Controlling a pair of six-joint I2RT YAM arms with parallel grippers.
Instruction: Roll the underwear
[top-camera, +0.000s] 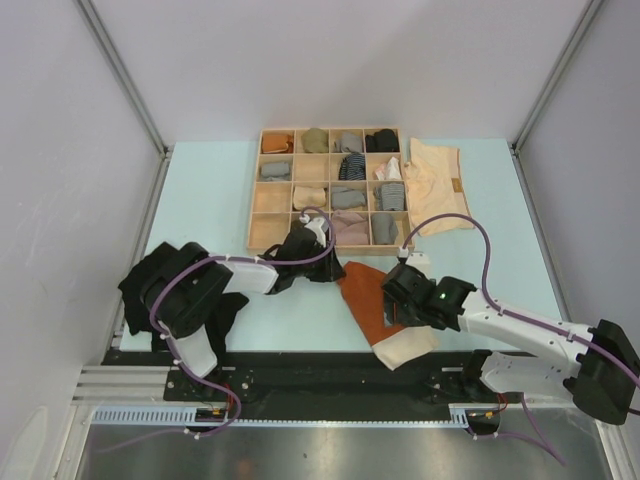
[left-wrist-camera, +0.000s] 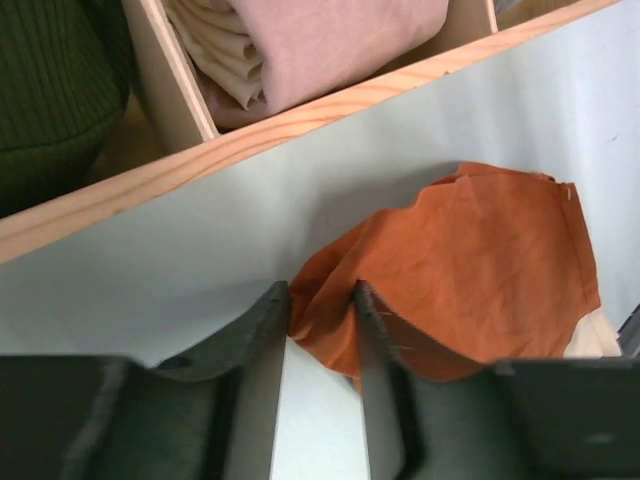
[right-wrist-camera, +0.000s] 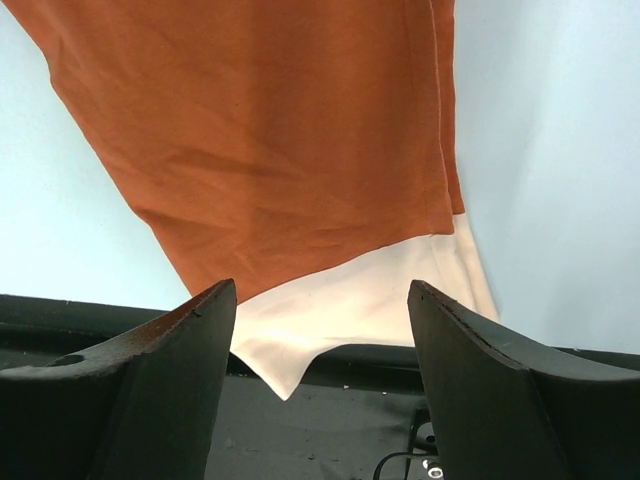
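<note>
The orange and cream underwear (top-camera: 360, 305) lies spread on the table below the organizer, also filling much of the right wrist view (right-wrist-camera: 280, 140). My left gripper is at its rumpled upper-left corner, fingers either side of a fold of orange cloth; how firmly they close on it is unclear. My right gripper hangs open over the cream lower part of the garment, with nothing held.
A wooden organizer (top-camera: 270, 225) with folded clothes stands behind, its front wall close to the left gripper. A beige cloth (top-camera: 430, 180) lies at back right, a dark cloth (top-camera: 135, 290) at left. Table at right is clear.
</note>
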